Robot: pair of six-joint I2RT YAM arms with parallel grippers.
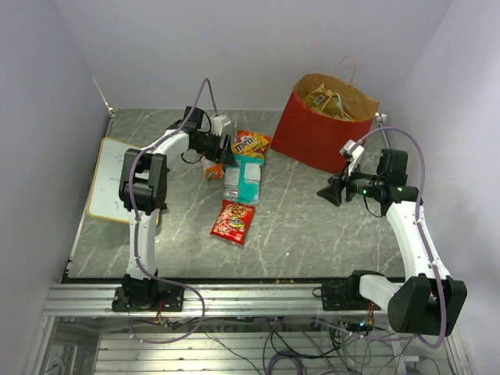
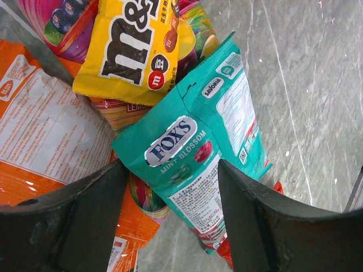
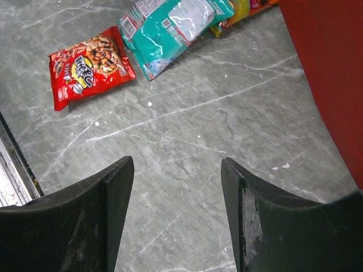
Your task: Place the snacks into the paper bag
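The teal Foxs bag (image 2: 198, 141) fills the middle of the left wrist view, lying over part of a colourful fruit-patterned pack. My left gripper is open over it, a finger on either side; one fingertip is close to the bag's near corner, and contact is hard to judge. An orange bag (image 2: 54, 136) lies to the left, a yellow M&M's bag (image 2: 129, 45) beyond. Apart from these, a red snack bag (image 1: 233, 222) rests on the table. My right gripper stands open above bare table, nothing between its fingers. The red paper bag (image 1: 305, 134) holds several packs (image 1: 332, 101).
A whiteboard (image 1: 111, 183) lies beneath the left arm at the table's left side. Between the snacks and the right gripper the grey table (image 1: 293, 226) is clear. The paper bag's handle (image 1: 351, 70) sticks up at the back.
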